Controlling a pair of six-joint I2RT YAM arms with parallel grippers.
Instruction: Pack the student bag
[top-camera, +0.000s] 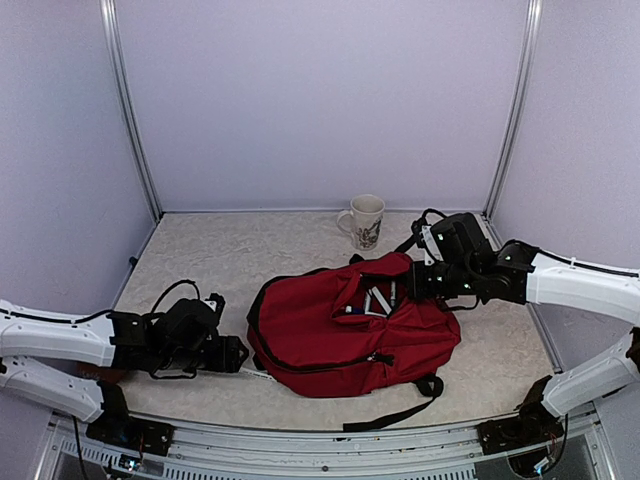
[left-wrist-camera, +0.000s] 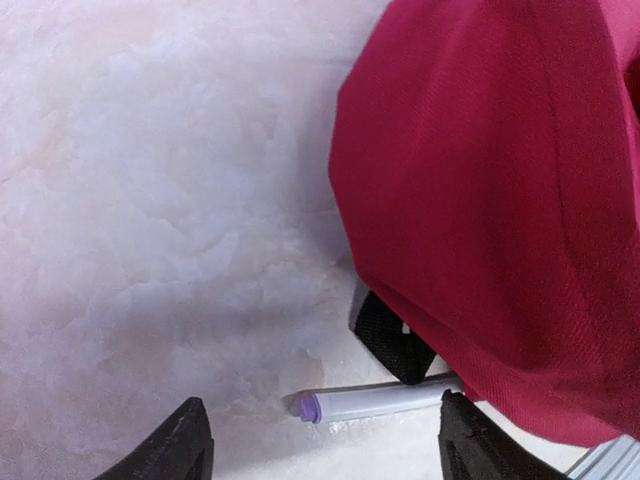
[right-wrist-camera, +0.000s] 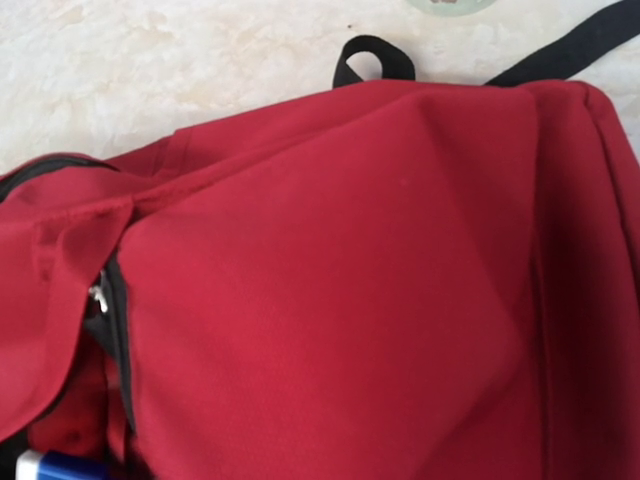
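A red backpack (top-camera: 330, 350) lies on the table, its front pocket (top-camera: 375, 300) holding several pale pens or markers. A white pen with a purple end (left-wrist-camera: 370, 403) lies on the table beside the bag's left edge, partly under the cloth. My left gripper is over it, fingers apart on either side, nothing between them. My right gripper (top-camera: 420, 280) is at the pocket's right side above the bag; its fingers do not show in the right wrist view, and in the top view I cannot tell their state.
A patterned mug (top-camera: 367, 222) stands at the back. A dark red object at the left front is mostly behind my left arm. Black straps (top-camera: 390, 415) trail over the front of the table. The back left of the table is clear.
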